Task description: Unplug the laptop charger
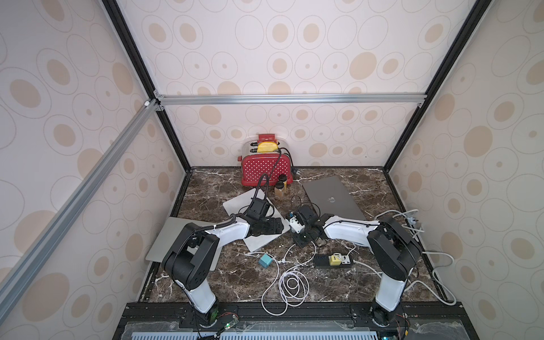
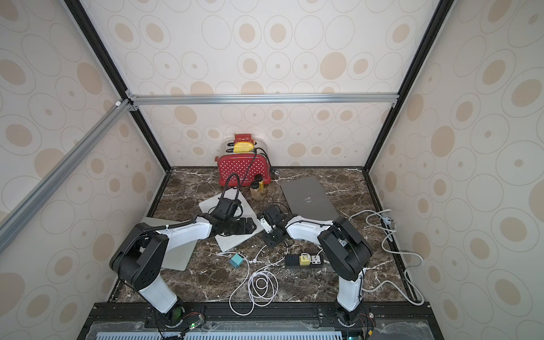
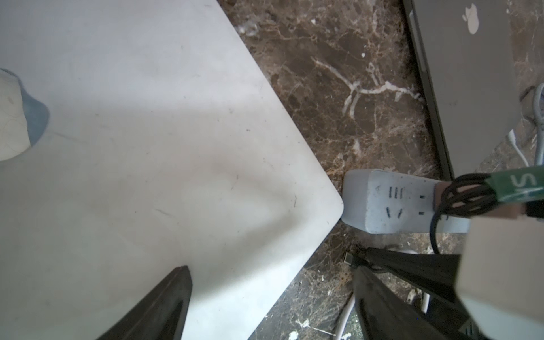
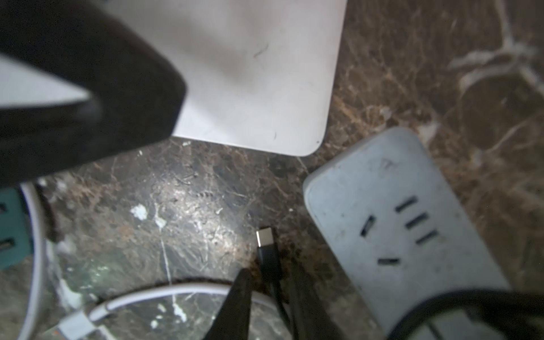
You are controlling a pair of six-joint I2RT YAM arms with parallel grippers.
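Observation:
In the right wrist view a black cable's metal plug (image 4: 264,252) lies on the marble beside a white power strip (image 4: 396,215); my right gripper is low over that cable, its fingers close together, grip unclear. The white laptop (image 3: 198,158) lies under my left gripper, which stands open with nothing between its fingers. The right gripper (image 1: 300,232) is just right of the white laptop's corner in the top left view, largely hiding what is beneath it.
A grey laptop (image 1: 328,192) lies back right, a red toaster (image 1: 263,170) at the back. A black power strip (image 1: 323,260), a teal cube (image 1: 265,260) and a coiled white cable (image 1: 291,286) are in front. Another laptop (image 1: 170,238) lies far left.

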